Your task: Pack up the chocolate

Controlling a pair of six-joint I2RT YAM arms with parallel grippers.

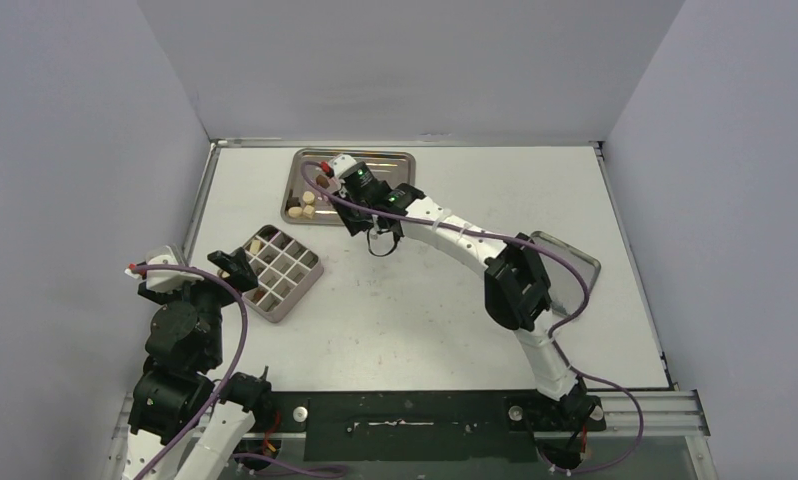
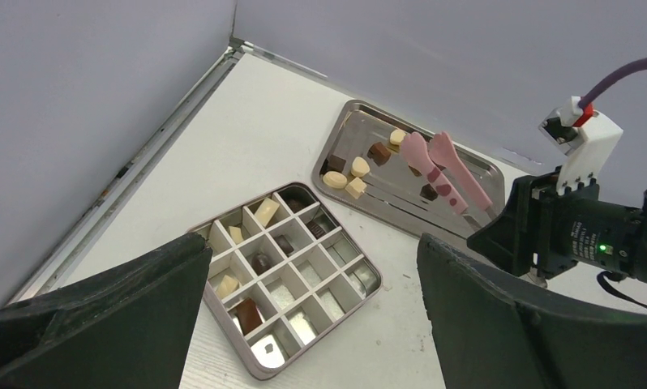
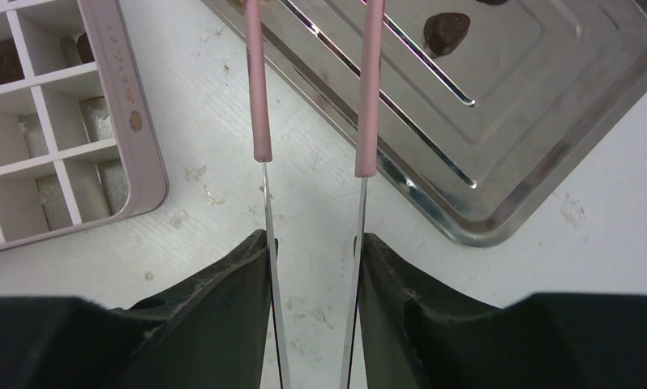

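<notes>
A metal tray (image 1: pixel 390 170) at the back holds several white and brown chocolates, among them a dark piece (image 3: pixel 445 32). A compartment box (image 1: pixel 295 290) left of it has chocolates in some cells and bare cells elsewhere, seen also in the left wrist view (image 2: pixel 288 284). My right gripper, with long pink-tipped tongs, reaches over the tray, part open; in the right wrist view the tips run out of the top edge, so what lies between them is hidden. My left gripper stands open left of the box, nothing seen between its fingers.
A second, empty tray (image 1: pixel 580 260) lies at the right, partly behind the right arm. The middle and back right of the white table (image 1: pixel 495 180) are clear. Grey walls bound the sides and back.
</notes>
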